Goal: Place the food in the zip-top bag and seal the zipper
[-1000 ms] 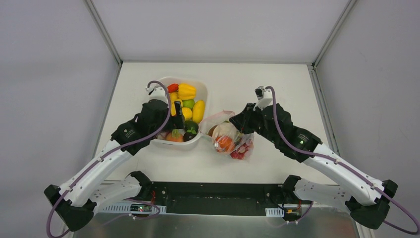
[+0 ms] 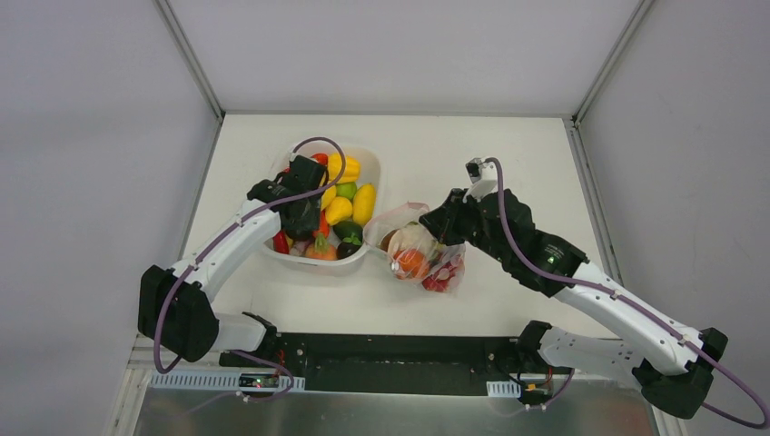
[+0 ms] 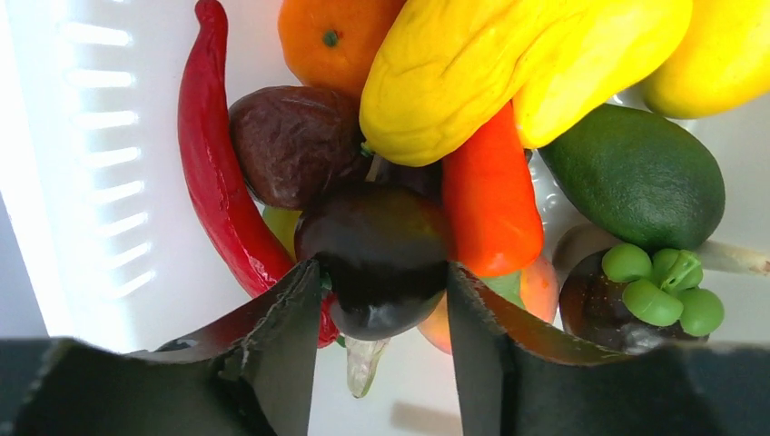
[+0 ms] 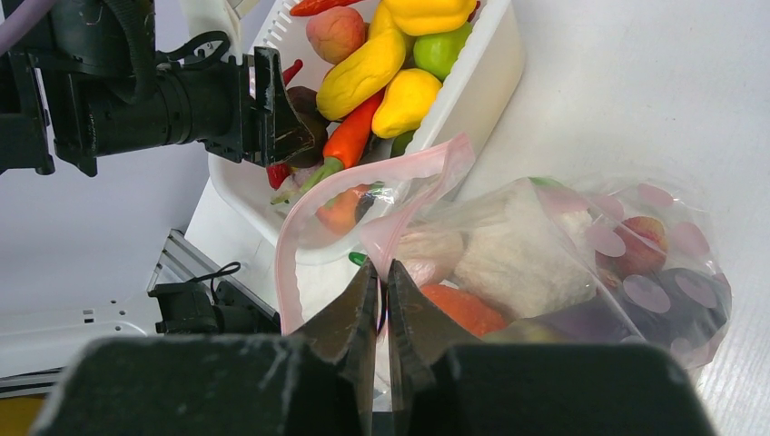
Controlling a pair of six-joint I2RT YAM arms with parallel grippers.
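Note:
My left gripper is down in the white food bin (image 3: pixel 91 254), its fingers either side of a dark, round eggplant-like item (image 3: pixel 372 245); whether it grips it is unclear. Around it lie a red chili (image 3: pixel 209 154), yellow squash (image 3: pixel 436 82), an orange pepper (image 3: pixel 486 200) and an avocado (image 3: pixel 636 173). The zip top bag (image 2: pixel 418 259) lies right of the bin with food inside, including pale and orange items. My right gripper is at the bag's pink zipper edge (image 4: pixel 300 209), its fingertips close together on the plastic.
The white table (image 2: pixel 472 145) is clear behind the bag and along the front. The bin's right wall (image 4: pixel 490 73) stands beside the bag's mouth.
My left arm has moved further into the bin, over the left-side food. The right arm and bag look unchanged.

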